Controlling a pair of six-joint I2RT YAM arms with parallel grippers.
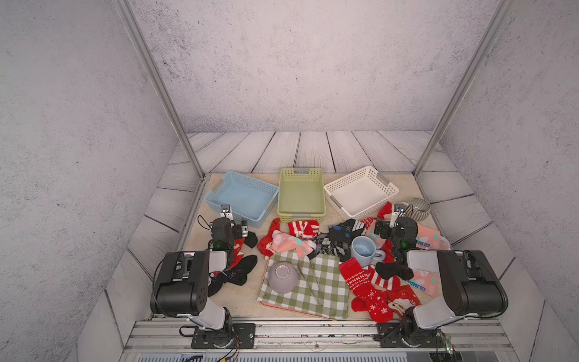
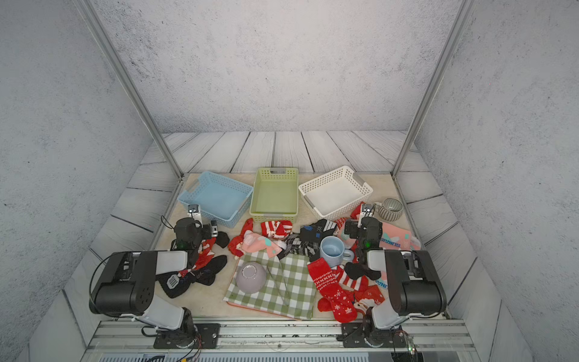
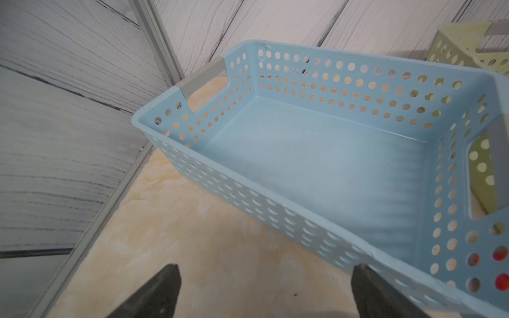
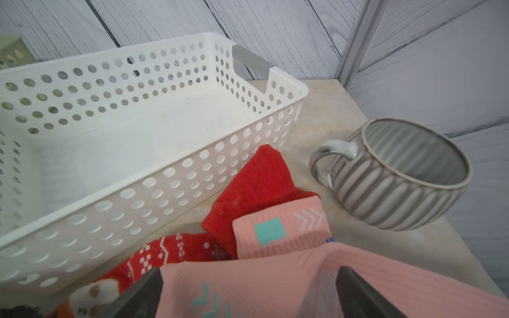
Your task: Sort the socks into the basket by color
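Observation:
Red, pink and dark socks lie in piles across the table, among them a red snowflake sock [image 1: 377, 304], a black sock [image 1: 241, 270] and a pink sock [image 4: 281, 228]. Three empty baskets stand at the back: blue [image 3: 312, 153], green [image 1: 301, 193], white [image 4: 143, 122]. My left gripper is open in front of the blue basket, nothing between its fingers. My right gripper is open above pink socks in front of the white basket.
A grey ribbed mug [image 4: 397, 185] sits at the back right. A blue mug [image 2: 331, 250] stands among the socks. An upturned lilac bowl [image 1: 281, 277] rests on a green checked cloth [image 1: 319, 289] at the front middle.

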